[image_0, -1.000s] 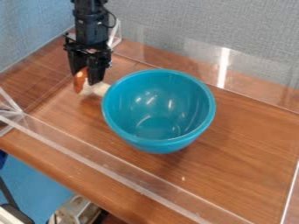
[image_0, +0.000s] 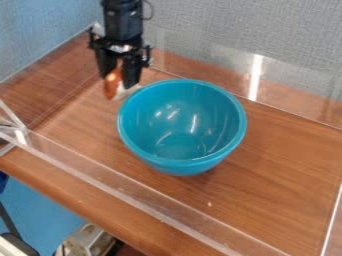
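Observation:
My gripper (image_0: 118, 70) hangs at the upper left of the camera view, behind and left of the large teal bowl (image_0: 182, 127). It is shut on a small orange object (image_0: 111, 85), held above the wooden surface. Part of a pale patch or object shows just behind it, too small to tell. The bowl is upright and its inside looks empty.
The wooden table (image_0: 267, 190) has free room right of the bowl and in front of it. Clear low walls edge the table, with a grey textured wall behind. Below the left front edge are a blue floor and some hardware.
My gripper has moved right and slightly up with the orange object, toward the bowl's back left. The bowl has not visibly moved.

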